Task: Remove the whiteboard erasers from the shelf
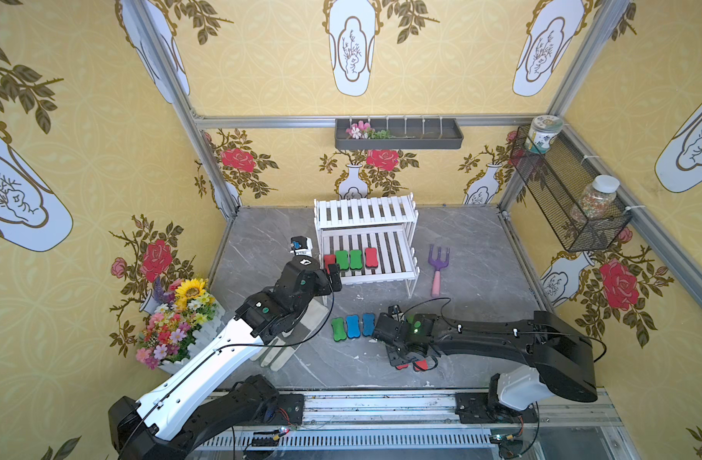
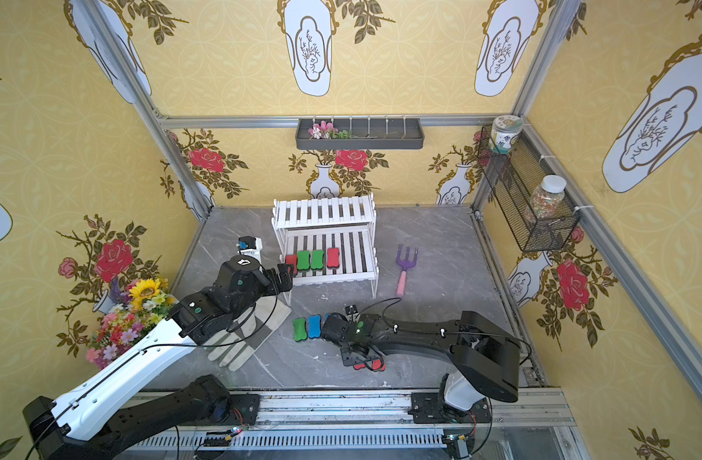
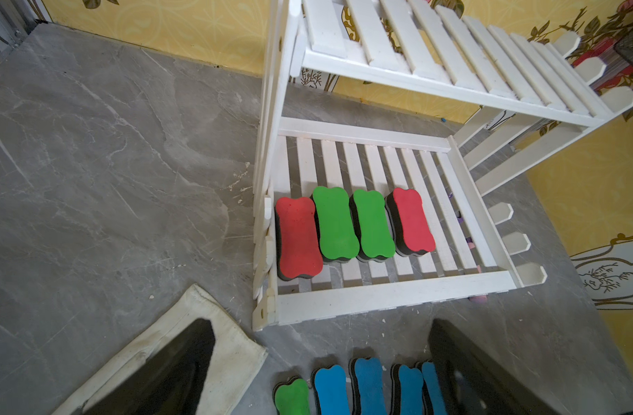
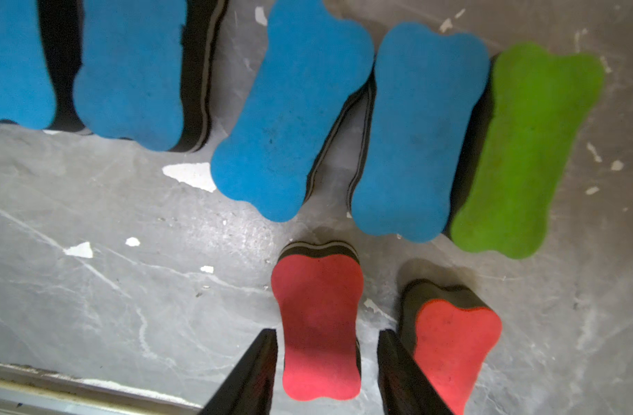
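Observation:
On the lower tier of the white shelf [image 3: 399,290] lie a dark red eraser [image 3: 299,238], two green erasers [image 3: 337,224] and a pinkish-red eraser [image 3: 413,221], side by side. My left gripper stands open at the shelf's front left, nothing between its fingers. In the right wrist view, a red eraser [image 4: 321,318] lies on the grey floor with its lower part between the parted fingers of my right gripper; gaps show on both sides. Just right of it is another red eraser [image 4: 458,346]. Several blue erasers [image 4: 420,131] and a green eraser [image 4: 530,152] form a row beyond.
A pair of pale gloves [image 3: 192,352] lies left of the shelf front. The purple garden fork [image 1: 438,264] rests right of the shelf. Flowers [image 1: 178,322] fill the left side, and a wire basket [image 1: 554,195] hangs on the right. Floor behind the fork is clear.

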